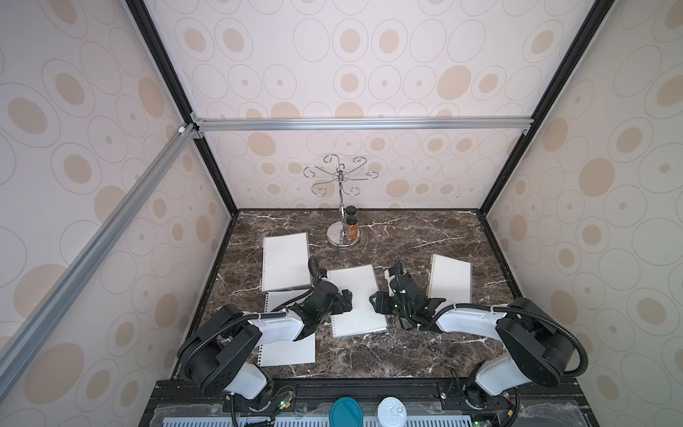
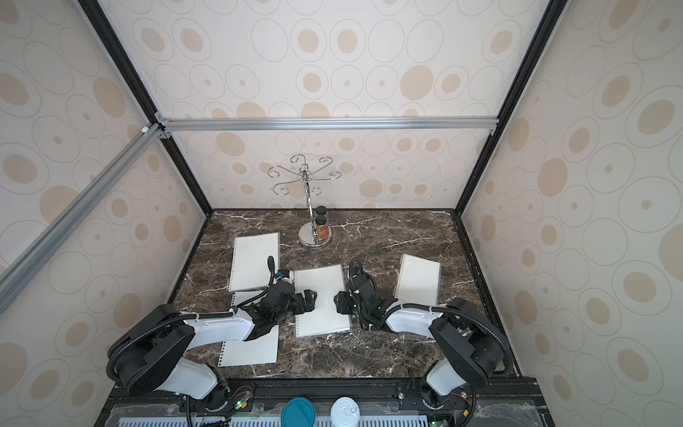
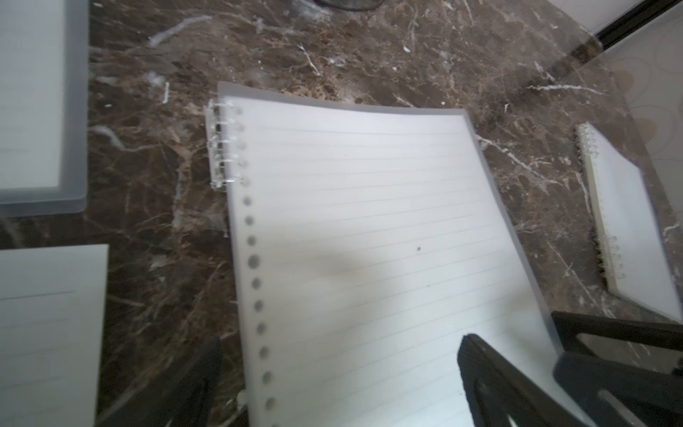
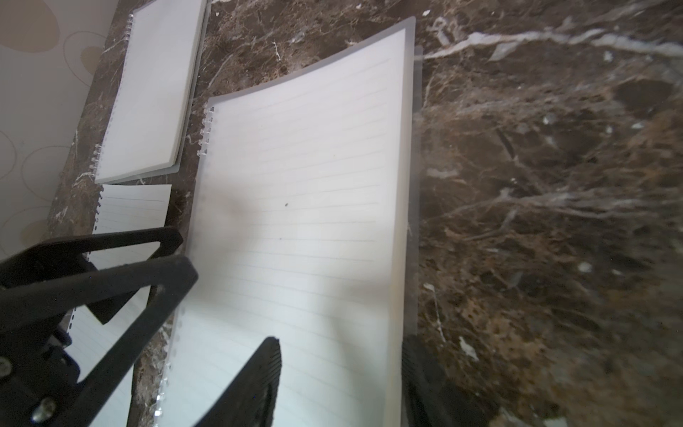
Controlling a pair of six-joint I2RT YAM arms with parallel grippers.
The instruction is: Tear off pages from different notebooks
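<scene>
A spiral notebook [image 1: 355, 299] with a lined page and clear cover lies between the grippers at centre front. My left gripper is open above it near the spiral side, with nothing held between the spread fingers. My right gripper is shut on the right edge of this notebook, as far as the right wrist view shows. A second notebook [image 1: 284, 259] lies at back left, a loose punched sheet [image 1: 287, 348] in front of it, and a third notebook [image 1: 449, 274] at the right.
A chrome stand [image 1: 334, 235] with dark-lidded jars stands at the back centre. The marble table [image 1: 398, 231] is bare at the back right and along part of the front.
</scene>
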